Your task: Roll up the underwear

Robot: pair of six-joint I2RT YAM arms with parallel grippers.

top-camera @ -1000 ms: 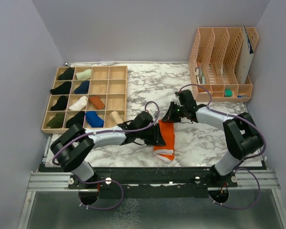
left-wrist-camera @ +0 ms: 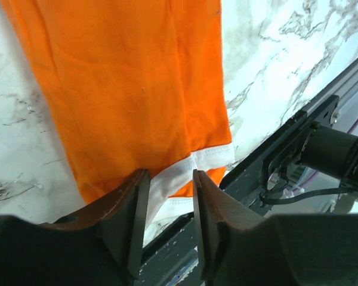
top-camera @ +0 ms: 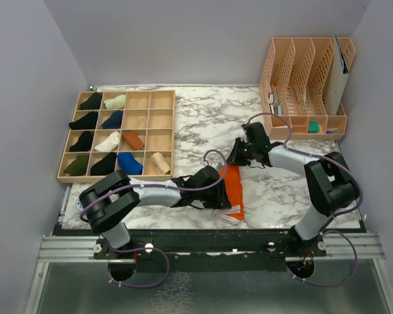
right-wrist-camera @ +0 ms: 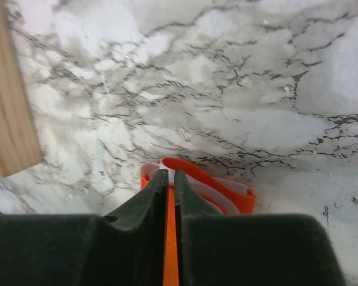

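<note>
An orange pair of underwear (top-camera: pixel 233 186) with a white waistband lies as a narrow upright strip on the marble table. At its near end, my left gripper (top-camera: pixel 221 204) is low over the cloth; in the left wrist view its fingers (left-wrist-camera: pixel 138 193) stand apart, with the white band (left-wrist-camera: pixel 174 176) between and under them. My right gripper (top-camera: pixel 234 161) is at the far end. In the right wrist view its fingers (right-wrist-camera: pixel 160 189) leave only a narrow gap, with orange cloth showing in it and the folded end (right-wrist-camera: pixel 238 199) curling up beside the tips. Whether they touch the cloth is unclear.
A wooden compartment box (top-camera: pixel 160 132) with several rolled cloths stands at the left; some compartments are empty. A pinkish rack (top-camera: pixel 308 127) stands at the back right. The marble table (top-camera: pixel 213 118) is clear between them.
Over the last second my left gripper moved slightly right and nearer the table's front.
</note>
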